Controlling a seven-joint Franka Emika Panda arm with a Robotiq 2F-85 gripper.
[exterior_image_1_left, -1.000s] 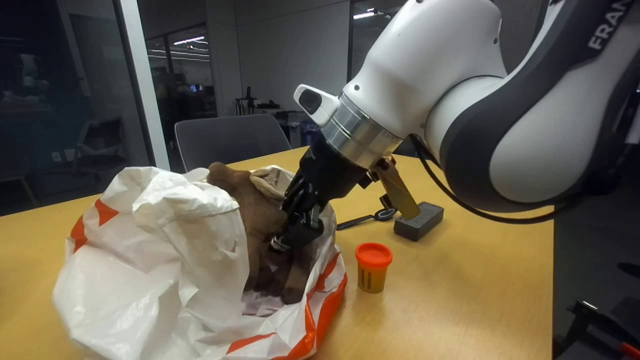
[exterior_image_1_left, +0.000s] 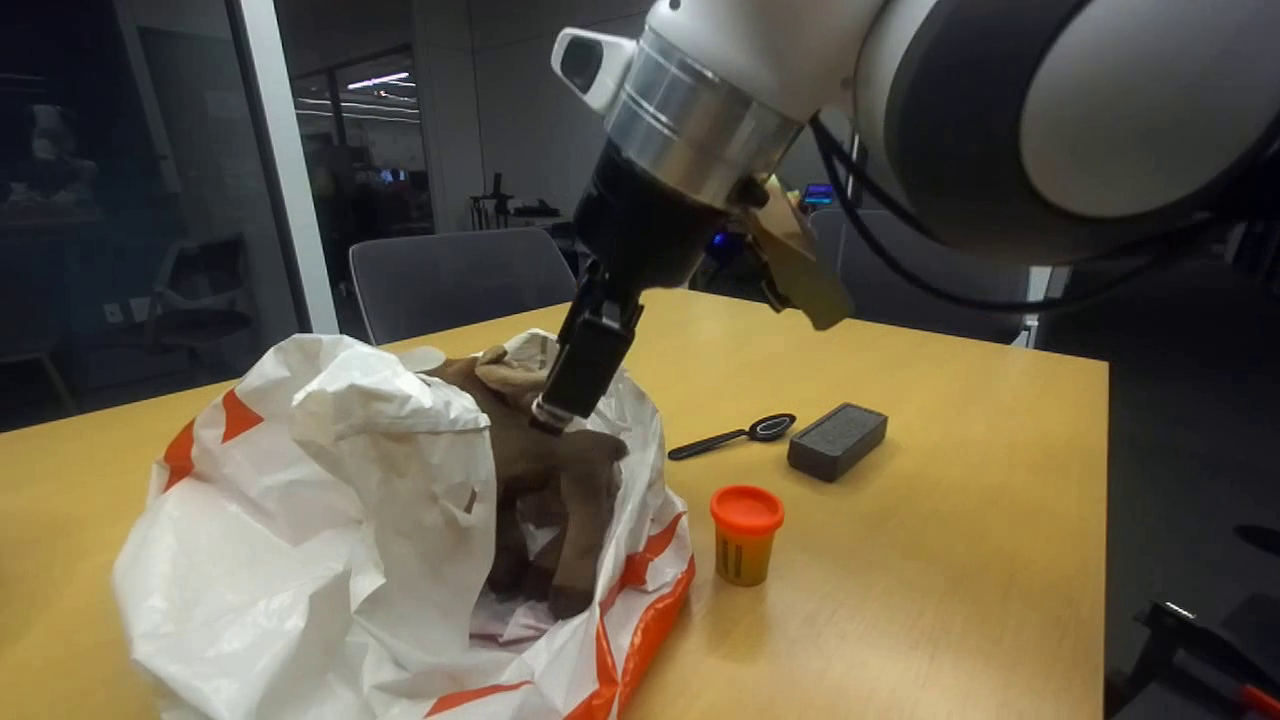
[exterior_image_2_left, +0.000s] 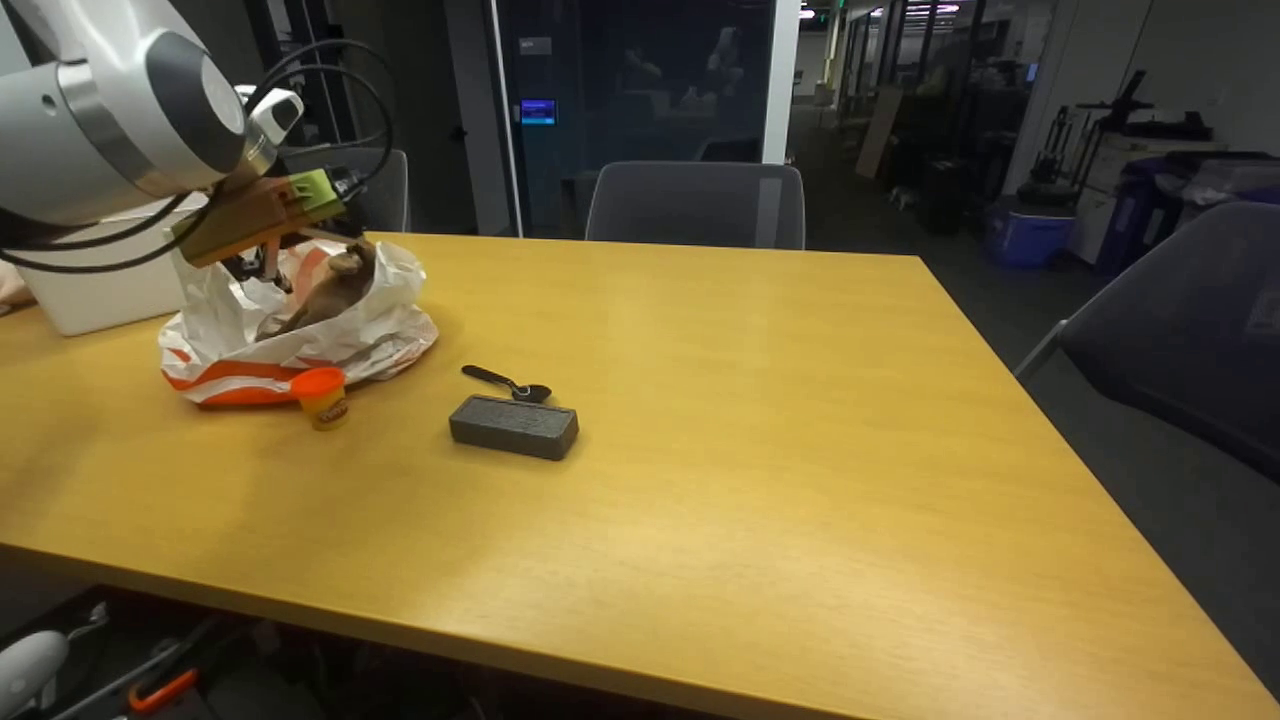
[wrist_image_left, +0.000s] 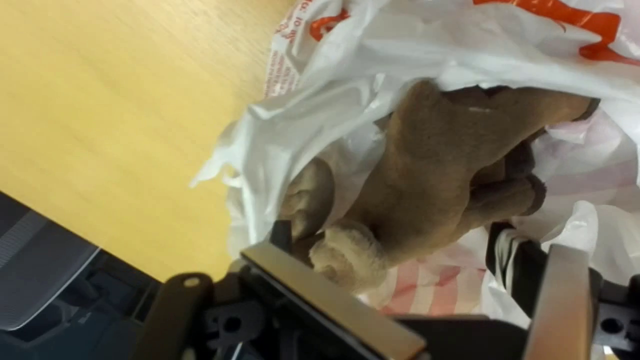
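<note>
A brown plush toy (wrist_image_left: 429, 168) lies inside a white plastic bag (exterior_image_1_left: 324, 516) with orange markings, its legs and a paler curled part showing through the opening. My gripper (exterior_image_1_left: 566, 414) is over the bag's mouth, tilted downward. In the wrist view the gripper has its two fingers wide apart, with nothing held between them. The toy's pale part (wrist_image_left: 354, 255) shows just beyond the left finger. From the second exterior view, the plush toy (exterior_image_2_left: 330, 294) is partly covered by the bag walls (exterior_image_2_left: 396, 306).
An orange-lidded yellow tub (exterior_image_1_left: 745, 534) stands right beside the bag. Farther off are a black spoon (exterior_image_1_left: 734, 436) and a dark grey block eraser (exterior_image_1_left: 839, 442). A white box (exterior_image_2_left: 108, 282) is behind the bag. Most of the table (exterior_image_2_left: 780, 480) is bare.
My gripper has risen up out of the bag, and the arm with it. The plush toy stays in the bag, its upper part sitting slightly lower.
</note>
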